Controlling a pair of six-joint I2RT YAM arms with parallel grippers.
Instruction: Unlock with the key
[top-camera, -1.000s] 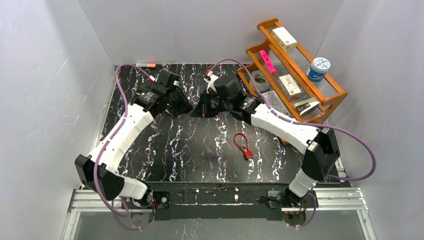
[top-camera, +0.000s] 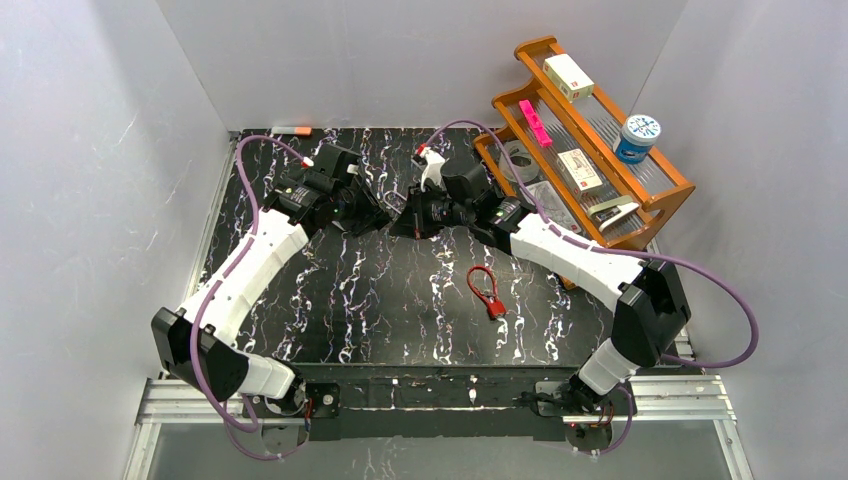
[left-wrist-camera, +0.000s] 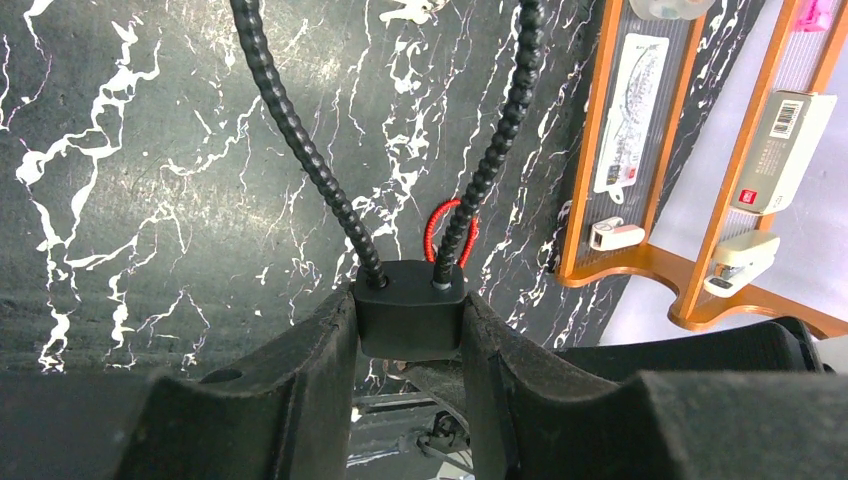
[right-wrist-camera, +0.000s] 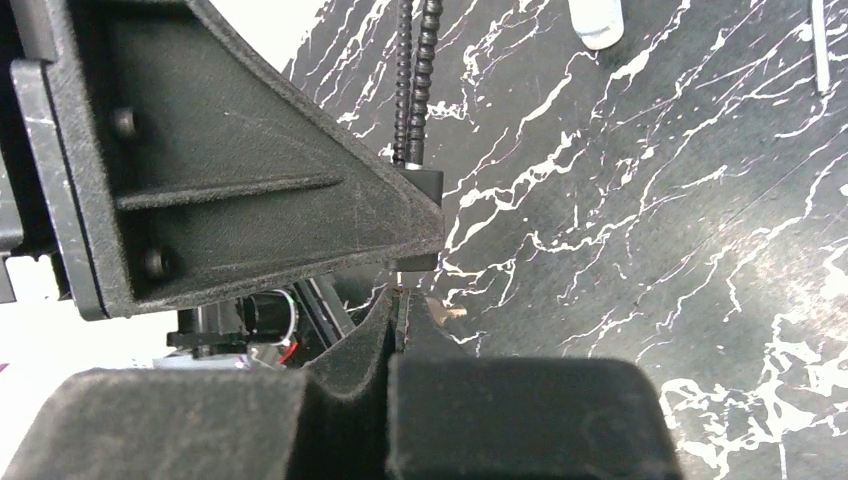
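Note:
In the left wrist view, a black padlock with a ribbed black cable shackle is clamped between the fingers of my left gripper. Its shackle legs both enter the body. My right gripper is shut just below the lock's keyhole end, close to the left fingertips. A tiny piece of pale metal shows between lock and right fingertips; the rest of any key is hidden, and whether those fingers grip it is unclear. Seen from above, the left gripper and right gripper meet over mid-table.
A red cable padlock lies on the black marbled table, nearer the front. The wooden shelf with boxes and a blue jar stands at the right. An orange-and-white marker rests at the back left. The table's front left is clear.
My right arm has shifted slightly to the right, its elbow most visibly. The left gripper has drifted a little to the right. The red padlock and shelf have not moved.

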